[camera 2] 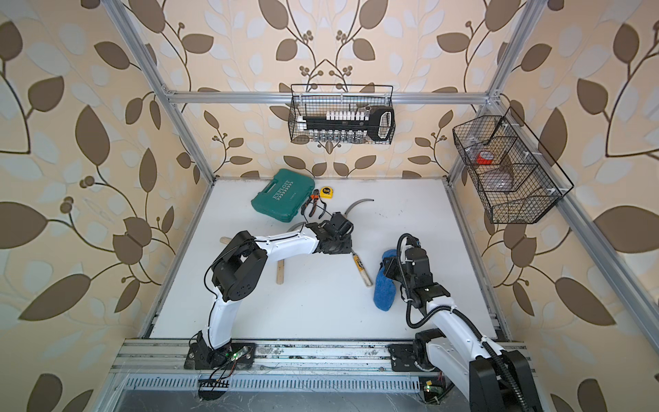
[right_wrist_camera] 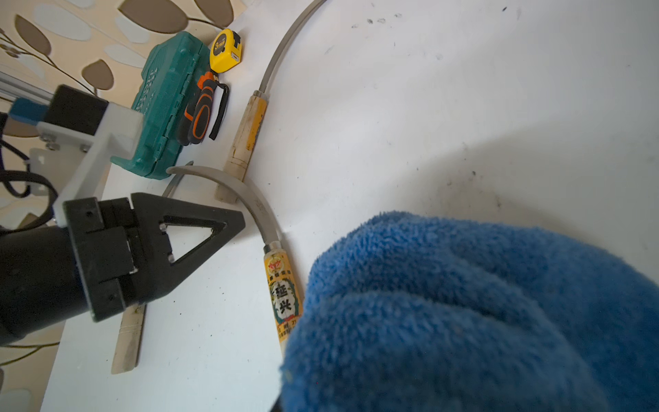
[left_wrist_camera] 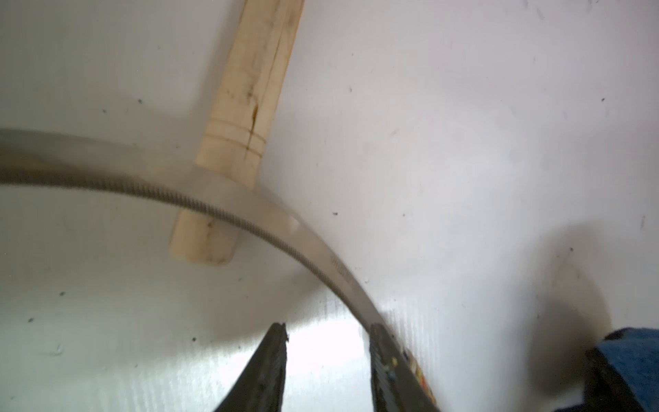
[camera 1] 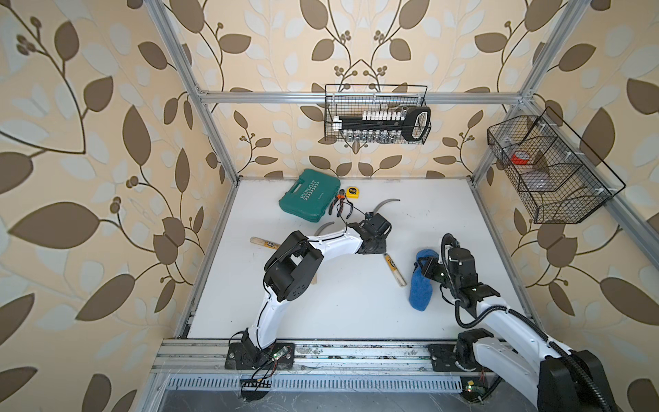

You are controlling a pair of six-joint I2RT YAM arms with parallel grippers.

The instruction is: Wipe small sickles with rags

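Observation:
A sickle with a yellow-labelled handle point(right_wrist_camera: 282, 292) and a curved, toothed blade point(left_wrist_camera: 274, 230) is by my left gripper. That gripper is part open; the blade runs past its right finger, and contact cannot be told. Blue rag point(right_wrist_camera: 446, 309) bunches in front of the right wrist camera and hides the fingertips there. From above, my right gripper point(camera 1: 427, 266) is shut on the rag's upper part, to the right of the sickle handle. Another sickle lies farther back, its wooden handle point(right_wrist_camera: 241, 147) beneath the first blade in the right wrist view.
More sickle handles lie to the left, one point(camera 2: 280, 271) below the left arm and another point(camera 1: 264, 243) beyond it. A green case point(camera 1: 310, 195), pliers point(camera 1: 340, 203) and yellow tape measure point(camera 1: 352, 192) occupy the back. Front centre is clear.

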